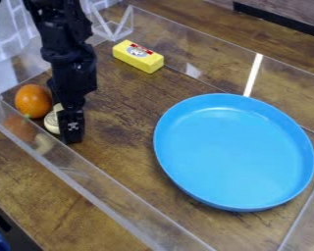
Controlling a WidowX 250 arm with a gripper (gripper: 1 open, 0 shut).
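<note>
The black gripper (70, 113) reaches down from the top left over a small pale round object (55, 122), partly covering it. An orange fruit-like ball (32, 98) lies just left of it, by the clear wall. I cannot tell whether the gripper is open or shut, or whether it grips the pale object.
A large blue plate (235, 150) fills the right side. A yellow box (138, 55) lies at the back. Clear walls edge the wooden surface (146, 88), whose middle is free.
</note>
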